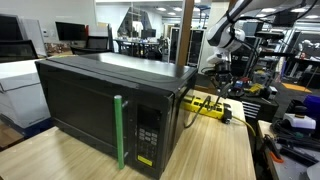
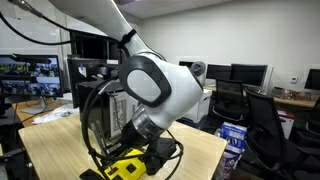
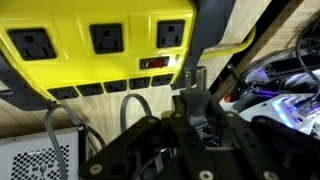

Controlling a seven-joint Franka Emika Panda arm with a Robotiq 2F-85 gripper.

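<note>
A yellow power strip with black outlets and a red switch fills the upper left of the wrist view. My gripper points toward the strip from the lower right, its tip just beside the switch end. How far apart its fingers stand is not clear, but a black plug shows held between them. In exterior view 1 the gripper hangs above the strip, near the table's far right end. The white arm hides much of the strip in exterior view 2.
A large black microwave with a green handle takes up the table's left and middle. Dark cables lie around the strip. Wooden tabletop is clear at the front right.
</note>
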